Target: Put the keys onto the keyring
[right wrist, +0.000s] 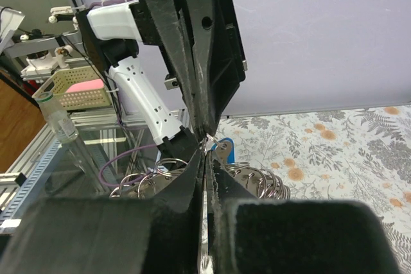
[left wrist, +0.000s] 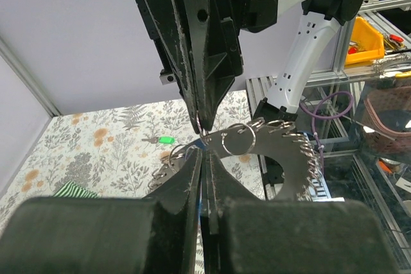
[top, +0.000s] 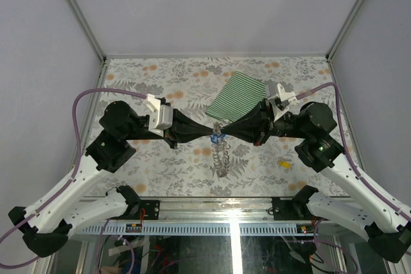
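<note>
Over the middle of the table, my left gripper (top: 210, 133) and right gripper (top: 225, 133) point tip to tip, almost touching. Both are shut; whether anything thin is pinched between their fingers is hard to see. A blue key head (top: 217, 139) shows at the tips, and its holed end (right wrist: 223, 149) appears in the right wrist view. The keyring, a curved grey band (left wrist: 286, 158) lined with many small metal rings, hangs below the tips. One larger ring (left wrist: 239, 139) stands out beside the right gripper's tip. The exact contact between ring and key is hidden by the fingers.
A green striped cloth (top: 237, 96) lies behind the grippers. A small yellow item (top: 284, 164) rests on the table to the right, and a green-headed item (left wrist: 167, 140) shows in the left wrist view. The patterned table is otherwise clear.
</note>
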